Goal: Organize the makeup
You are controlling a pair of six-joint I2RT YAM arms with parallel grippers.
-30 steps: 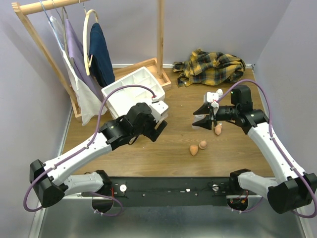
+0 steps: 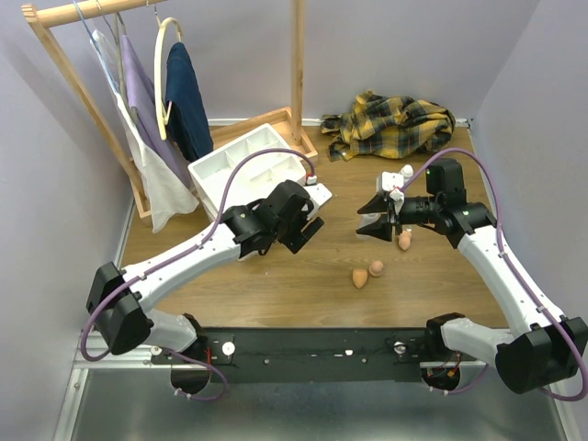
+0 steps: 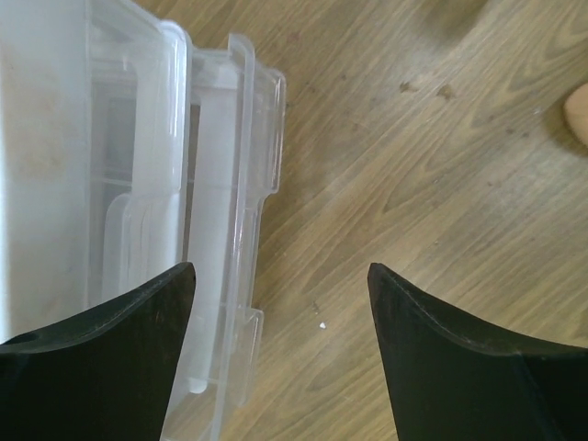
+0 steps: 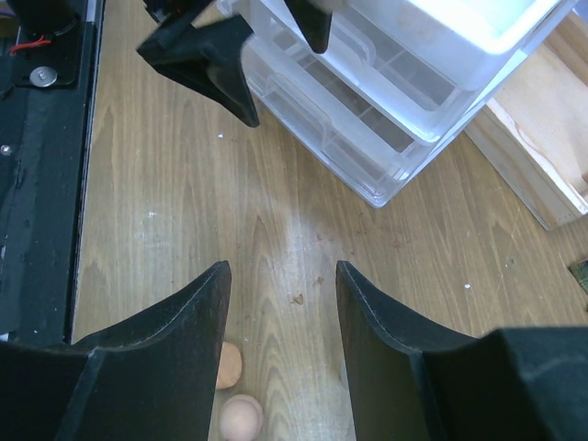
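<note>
The white makeup organizer point(image 2: 241, 163) stands left of centre in the top view, open compartments on top. Clear-walled drawers point(image 4: 317, 110) line its side in the right wrist view. Close beside these drawers is my left gripper, its fingers apart and empty; part of a drawer point(image 3: 216, 184) shows beyond the left finger. My right gripper is open over the floor at the right, nothing gripped. A pale clear item point(image 2: 367, 223) shows by its fingers in the top view, mostly hidden. Tan makeup pieces point(image 2: 359, 277) lie below, among them a round one point(image 4: 241, 418).
A white bottle point(image 2: 407, 172) stands behind the right gripper. At the back lie a yellow plaid cloth point(image 2: 390, 126) and a clothes rack's wooden base point(image 2: 303, 145). Hanging clothes point(image 2: 188, 103) border the organizer. The wooden surface point(image 2: 294, 294) in front is clear.
My left gripper has shifted right and slightly towards the back, away from the organizer's front corner. The right arm looks almost still. The organizer and tan pieces stay in place.
</note>
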